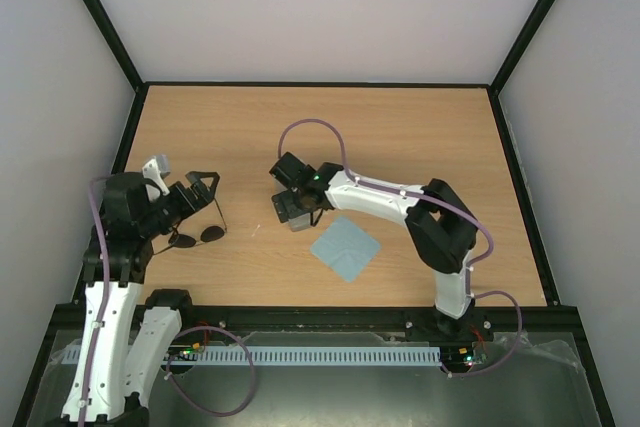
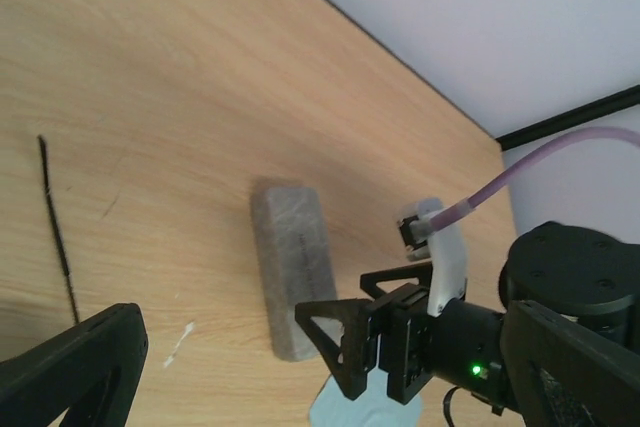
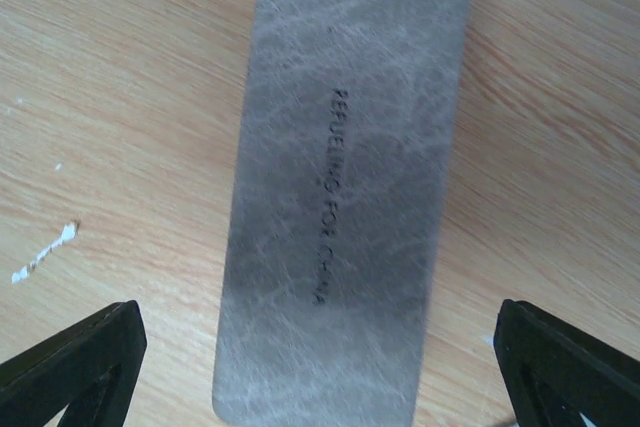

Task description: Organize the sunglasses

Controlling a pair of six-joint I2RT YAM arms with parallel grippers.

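Observation:
A grey case [image 3: 335, 177] printed with small lettering lies flat on the table, largely under my right gripper [image 1: 286, 205] in the top view; in the right wrist view it lies between the open fingers, with wood showing on both sides. Dark sunglasses [image 1: 182, 239] lie at the table's left with temples unfolded, partly hidden beneath my left gripper [image 1: 203, 183], which is open above them. In the left wrist view a thin temple [image 2: 55, 227] shows left of the case.
A light blue cloth [image 1: 345, 247] lies front of centre, right of the case. The back and right of the wooden table [image 1: 440, 127] are clear. Dark frame edges and walls surround it.

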